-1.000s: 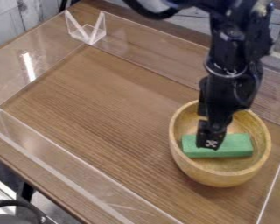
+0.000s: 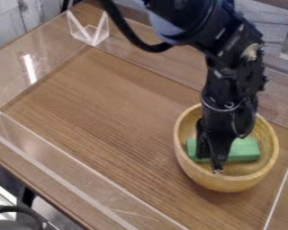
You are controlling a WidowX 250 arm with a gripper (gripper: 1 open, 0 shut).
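Note:
A yellow bowl (image 2: 230, 178) sits at the lower right of the wooden table. Inside it lies a green block (image 2: 240, 150), partly hidden by my black gripper (image 2: 216, 154), whose fingertips reach down into the bowl over the block's left part. The gripper looks narrow; whether anything is between its fingers is hard to see.
A clear wire or plastic holder (image 2: 89, 29) stands at the back left. The middle and left of the wooden table (image 2: 98, 117) are clear. Dark cables show at the lower left edge.
The gripper has moved lower into the bowl, and its fingers have drawn closer together over the green block.

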